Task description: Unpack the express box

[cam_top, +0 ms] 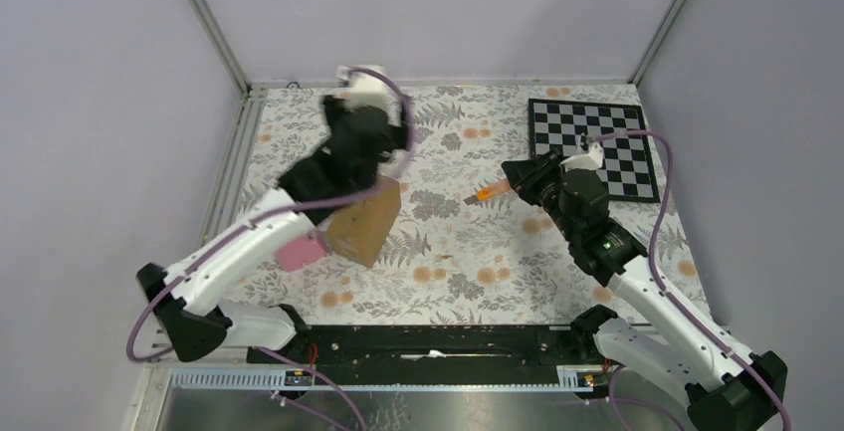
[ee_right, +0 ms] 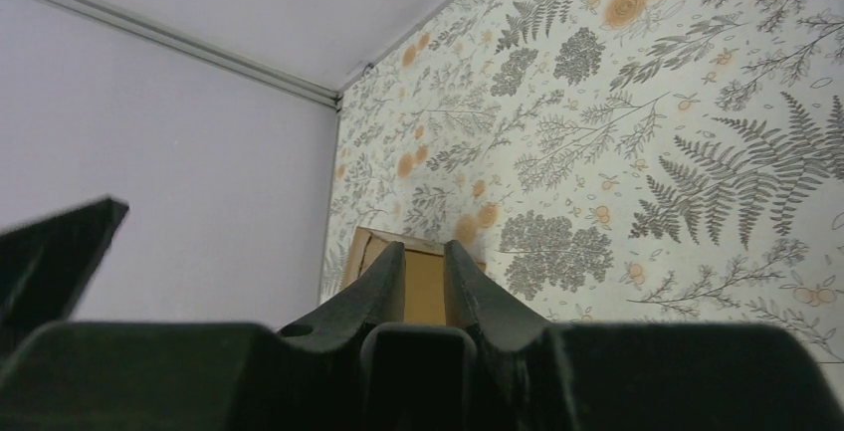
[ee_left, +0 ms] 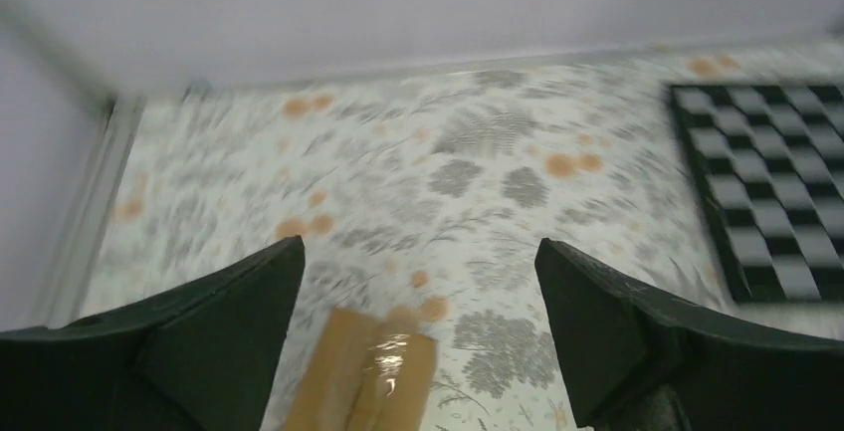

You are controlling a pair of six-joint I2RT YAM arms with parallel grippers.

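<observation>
A taped brown cardboard box (cam_top: 370,220) stands closed on the patterned cloth, left of centre, partly behind my left arm. Its top also shows low in the left wrist view, where the box (ee_left: 403,376) lies below the fingers. My left gripper is open and empty, blurred by motion in the top view and over the back-left of the table. Right of the box, my right gripper is shut on an orange knife (cam_top: 492,190), whose tip points left towards the box. The knife is hard to make out in the right wrist view.
A pink object (cam_top: 300,252) sits left of the box, largely covered by my left arm. At the back right lies a black-and-white checkered board (cam_top: 627,167). Open cloth spreads across the middle and front.
</observation>
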